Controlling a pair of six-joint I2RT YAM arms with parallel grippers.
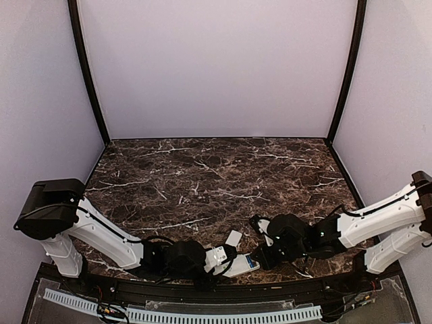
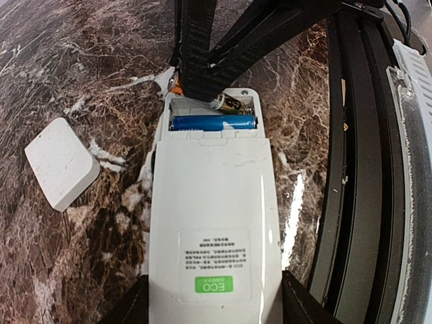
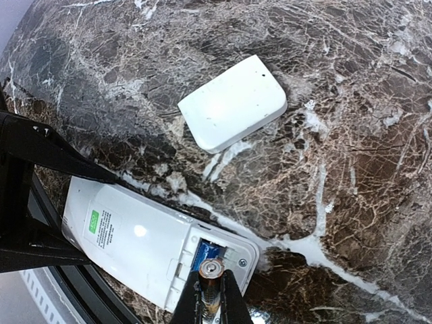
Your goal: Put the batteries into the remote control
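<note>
The white remote control (image 2: pixel 212 175) lies back side up, its battery compartment uncovered, with my left gripper shut on its far body. A blue battery (image 2: pixel 212 122) sits across the compartment, next to the label part. My right gripper is over the compartment's outer slot, its fingers close against both sides of a black-and-copper battery (image 3: pixel 211 269). That battery is tilted: its copper end is raised, and the other end (image 2: pixel 229 103) is down in the slot. The fingers hide its middle. The white battery cover (image 3: pixel 233 103) lies apart on the table.
The dark marbled table (image 1: pixel 202 182) is clear behind the arms. A black rail (image 2: pixel 371 162) runs along the front edge close to the remote, with a white slotted strip (image 1: pixel 223 315) beyond it.
</note>
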